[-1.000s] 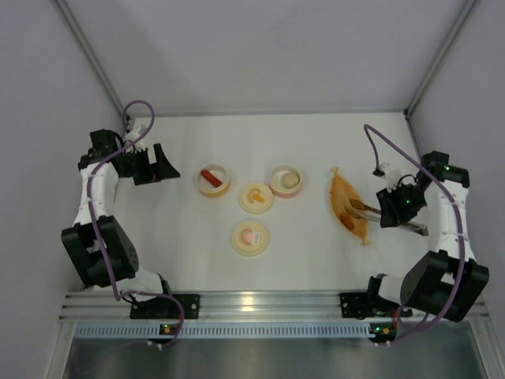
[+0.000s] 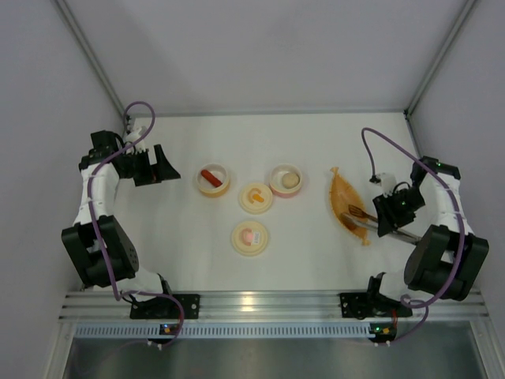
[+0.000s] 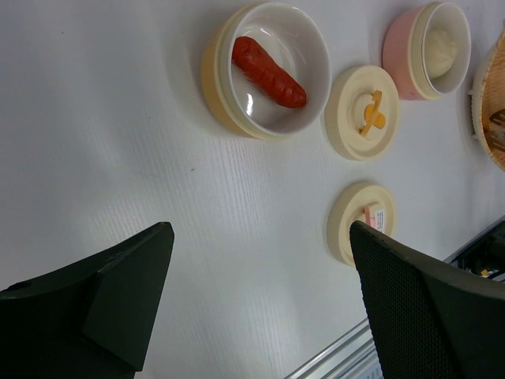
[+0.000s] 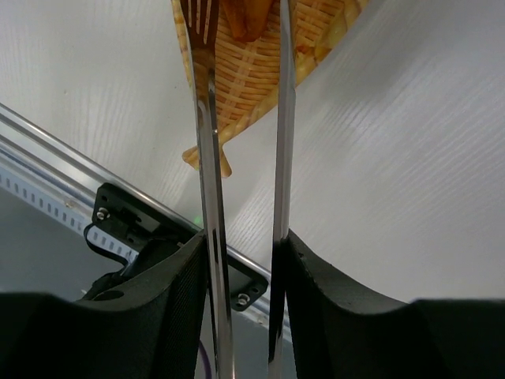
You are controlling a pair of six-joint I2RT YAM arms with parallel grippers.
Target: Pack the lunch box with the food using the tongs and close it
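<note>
A white-lined yellow bowl (image 2: 212, 179) holds a red sausage (image 3: 268, 73); a pink bowl (image 2: 286, 179) holds a pale bun (image 3: 438, 52). Two cream lids (image 2: 250, 238) lie nearby. My left gripper (image 2: 155, 170) hangs open and empty at the left. My right gripper is over an orange woven basket (image 2: 344, 192), its fingers part-way apart around long metal handles, one ending in a fork (image 4: 201, 63) above the basket. Whether they are gripped is unclear. Orange food pieces (image 4: 252, 17) lie in the basket.
The white table (image 2: 300, 237) is clear at the back and around the lids. A metal rail (image 2: 252, 297) runs along the front edge; walls stand on both sides.
My right arm and gripper have shifted slightly toward the front and left over the basket, with the long utensils moving along. The left arm has stayed nearly still.
</note>
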